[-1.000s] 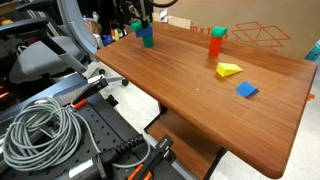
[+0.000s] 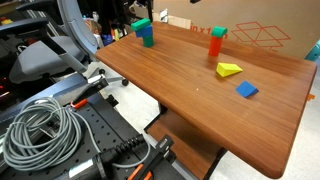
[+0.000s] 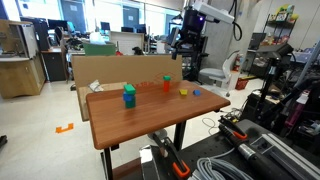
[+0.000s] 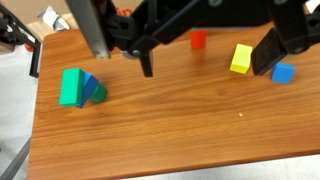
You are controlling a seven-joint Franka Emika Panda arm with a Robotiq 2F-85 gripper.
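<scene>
Wide apart and empty, the fingers of my gripper hang above the table in the wrist view. A stack of a green block (image 4: 72, 87), a blue block (image 4: 88, 87) and another green piece (image 4: 99, 94) stands to their left, clear of the fingers. At the back of the table, a red block (image 2: 215, 46) stands upright with a green block (image 2: 219, 32) on top. A yellow block (image 2: 229, 69) and a blue block (image 2: 246, 89) lie separately toward the right in exterior view 1.
The wooden table (image 2: 190, 95) has open space in its middle and along the front. A coiled grey cable (image 2: 40, 140) and dark rails lie beside it, off the tabletop. A low board (image 3: 110, 68) stands behind the table.
Up and to the right, my gripper has moved away from the stack, which now shows its green top uncovered. The red, yellow and separate blue blocks have stayed put.
</scene>
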